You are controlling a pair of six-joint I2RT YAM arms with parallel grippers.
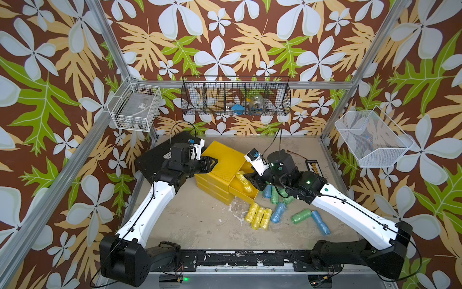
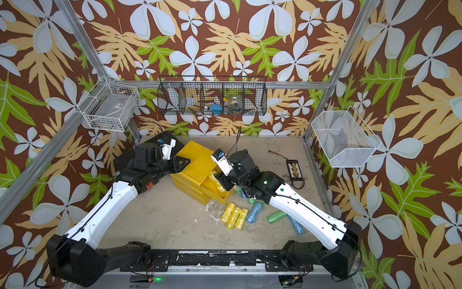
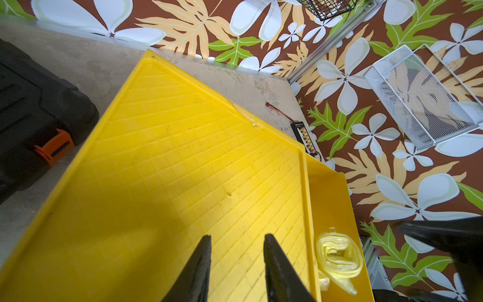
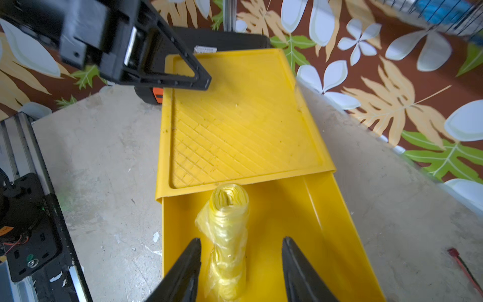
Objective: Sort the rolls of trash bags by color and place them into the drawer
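Note:
A yellow drawer unit (image 1: 219, 161) stands mid-table, its top drawer (image 4: 281, 236) pulled out. One yellow roll (image 4: 229, 241) lies inside that drawer, against its left side in the right wrist view. Over the drawer is my right gripper, partly open, its fingers apart and the roll below them, not gripped. Above the unit's top my left gripper is partly open and empty. In front of the drawer lie several yellow rolls (image 1: 258, 215) side by side, with blue rolls (image 1: 278, 212) and green rolls (image 1: 301, 216) to their right.
A black case (image 3: 40, 115) sits behind and left of the unit. A small black tray with a cable (image 2: 294, 171) lies at the right. Wire baskets (image 1: 235, 98) hang on the back wall. The front left of the table is clear.

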